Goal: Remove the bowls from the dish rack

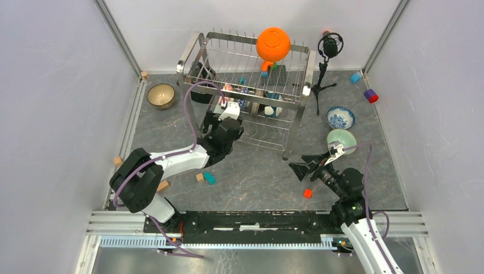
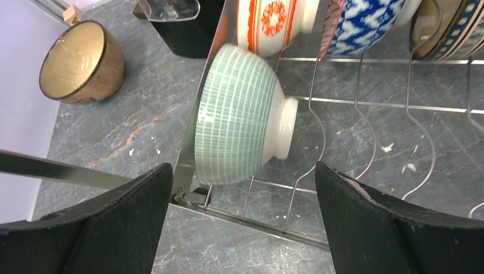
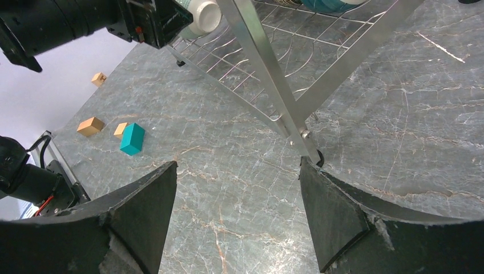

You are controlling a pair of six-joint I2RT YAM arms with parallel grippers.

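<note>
My left gripper is open at the front left of the dish rack (image 1: 188, 85). Between and just beyond its fingers, a green checked bowl (image 2: 231, 114) lies on its side on the lower shelf. Red-patterned (image 2: 271, 23), blue-patterned (image 2: 362, 23) and striped (image 2: 451, 31) bowls stand further along. An orange bowl (image 1: 273, 43) sits upside down on top. My right gripper stands open, empty, right of the rack's front leg.
A tan bowl (image 1: 161, 96) is at left; blue-white (image 1: 341, 117) and pale green (image 1: 341, 138) bowls are at right. A microphone stand (image 1: 321, 80) stands beside the rack. Small blocks (image 1: 209, 177) lie on the front floor.
</note>
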